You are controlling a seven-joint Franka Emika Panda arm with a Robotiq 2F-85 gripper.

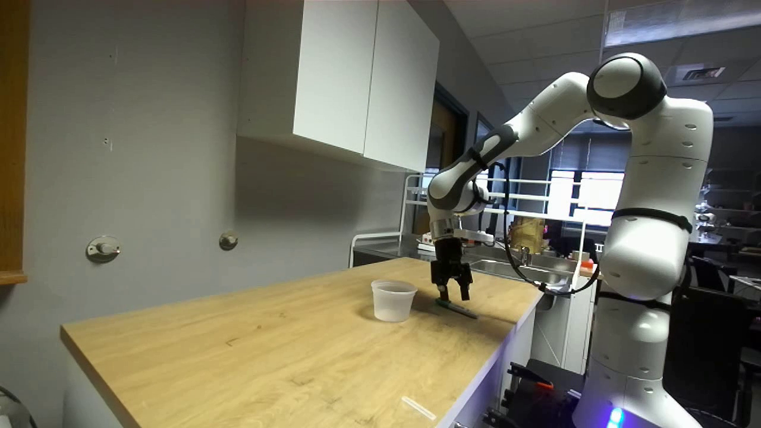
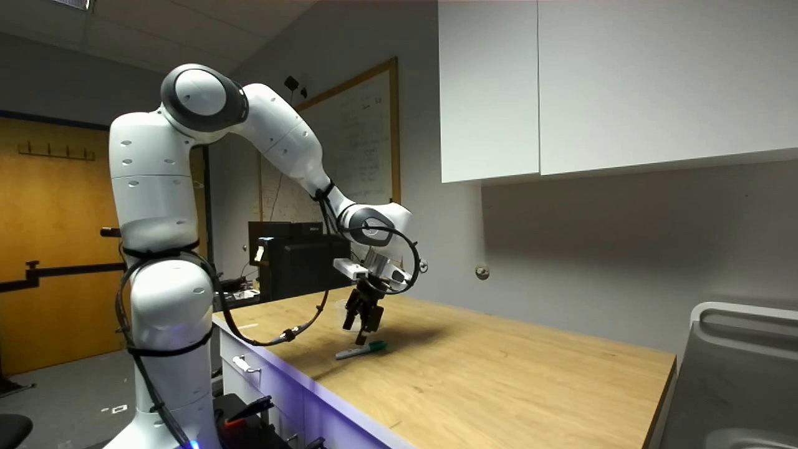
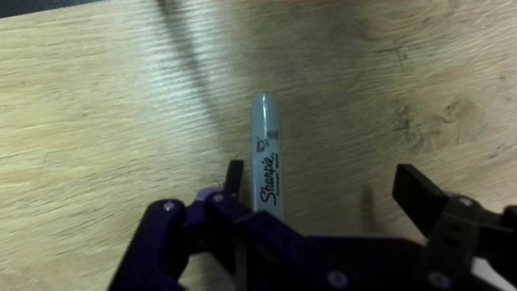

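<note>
A grey Sharpie marker with a green cap end lies flat on the wooden counter; in exterior view 2 the marker shows whole. Its near part is hidden behind the gripper in the wrist view. My gripper is open, its fingers apart, with the marker lying close beside the left finger and the other finger well off to the right. From outside, the gripper points down just above the marker. A translucent white cup stands upright on the counter, left of the gripper in exterior view 1.
A white strip lies by the counter's near edge. Wide bare counter stretches left of the cup. White cabinets hang on the wall above, and a sink lies past the counter's far end.
</note>
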